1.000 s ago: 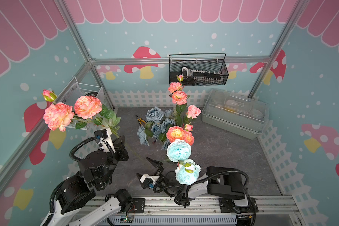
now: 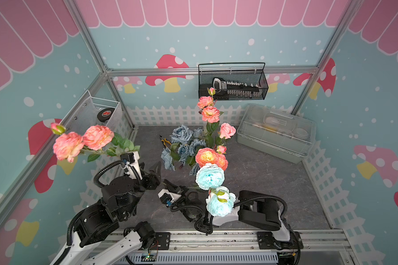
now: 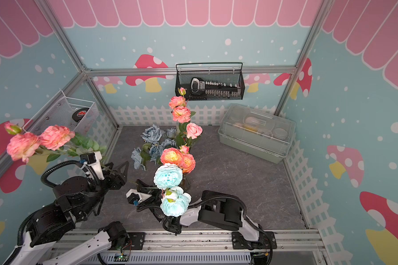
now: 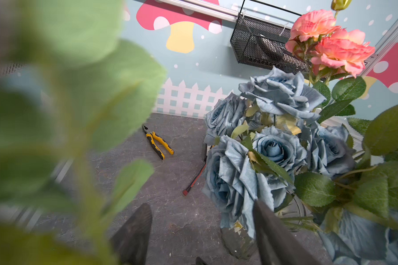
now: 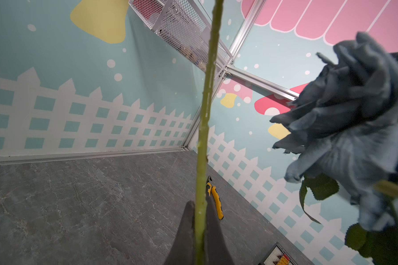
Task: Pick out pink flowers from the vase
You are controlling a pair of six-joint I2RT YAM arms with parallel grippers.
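A pink flower spray (image 2: 69,145) (image 3: 24,145) rises above my left gripper (image 2: 153,174) at the left; its leaves fill the left of the left wrist view, and the fingers stand apart. My right gripper (image 2: 170,185) is low by the vase, shut on a green stem (image 5: 201,163) that runs up past its fingers. More pink flowers (image 2: 210,114) (image 4: 342,50) stand in the central bunch with blue roses (image 2: 181,134), orange blooms (image 2: 206,157) and pale turquoise blooms (image 2: 210,176). The glass vase (image 4: 234,243) is mostly hidden under them.
A lidded green box (image 2: 274,132) sits at back right. A black wire basket (image 2: 232,81) hangs on the back wall, a white one (image 3: 70,114) on the left wall. Yellow pliers (image 4: 161,145) lie on the floor, whose right middle is clear.
My left arm has moved rightward, and the pink spray slightly down. My right gripper has shifted slightly up and left since a second ago.
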